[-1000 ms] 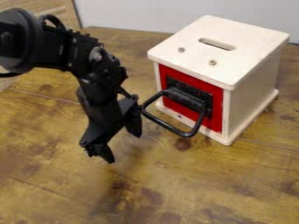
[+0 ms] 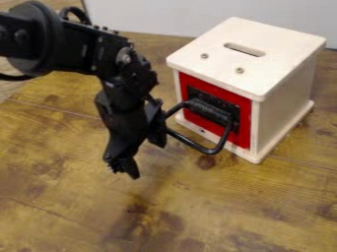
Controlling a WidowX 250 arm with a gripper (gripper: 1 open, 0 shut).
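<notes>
A pale wooden box [image 2: 282, 113] with a slot in its top and a red front panel [image 2: 196, 89] stands at the upper right. From a black mount on that panel a black U-shaped handle [image 2: 212, 148] sticks out toward the left. My black gripper [image 2: 144, 151] hangs open low over the floor, just left of the handle, its wrist beside the handle's far end. Nothing shows between its fingers.
The brown wooden floor is clear in the foreground and at the left. A white wall runs along the back. A light board edge shows at the far left.
My gripper has moved slightly right and up, closer to the handle. The box and handle look unchanged.
</notes>
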